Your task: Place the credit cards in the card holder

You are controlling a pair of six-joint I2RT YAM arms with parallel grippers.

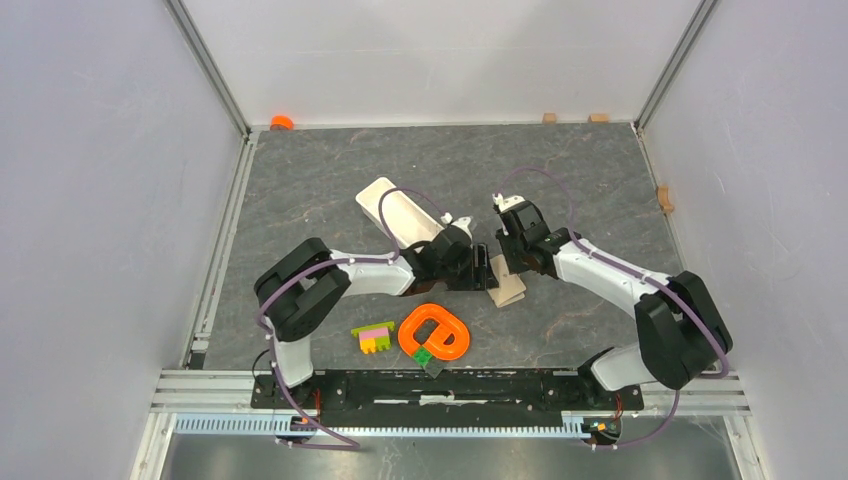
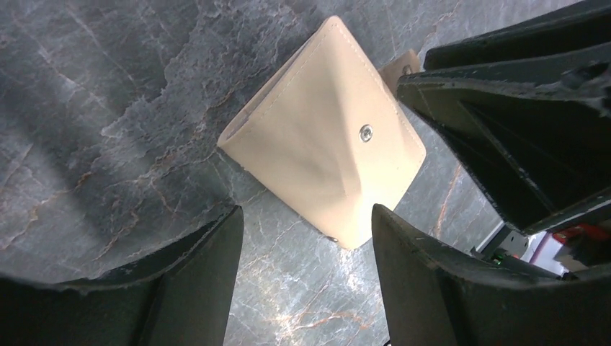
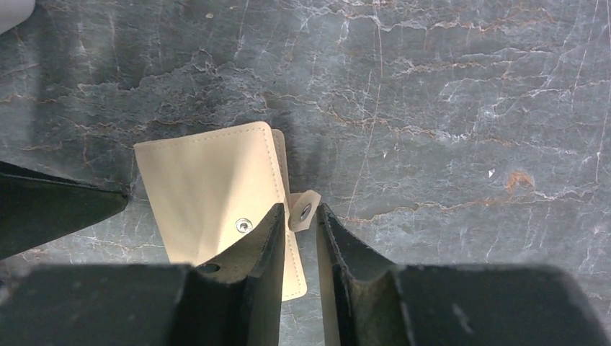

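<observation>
The beige card holder (image 1: 509,285) lies flap-closed on the grey table, a metal snap on its face (image 2: 339,144). Its small strap tab (image 3: 303,209) sticks out at one side. Around that tab, my right gripper is narrowly open, the tab's tip showing in the gap between its fingertips. My left gripper hovers beside the holder, open with nothing between its fingers. In the left wrist view the right gripper's dark fingers (image 2: 497,101) reach in from the right, close to the tab. No credit cards can be made out.
A white tray (image 1: 378,187) sits behind the left arm, partly covered by it. Toward the front lie an orange ring-shaped piece (image 1: 456,333) and toy blocks (image 1: 374,339). The two grippers are very close together; the back right of the table is clear.
</observation>
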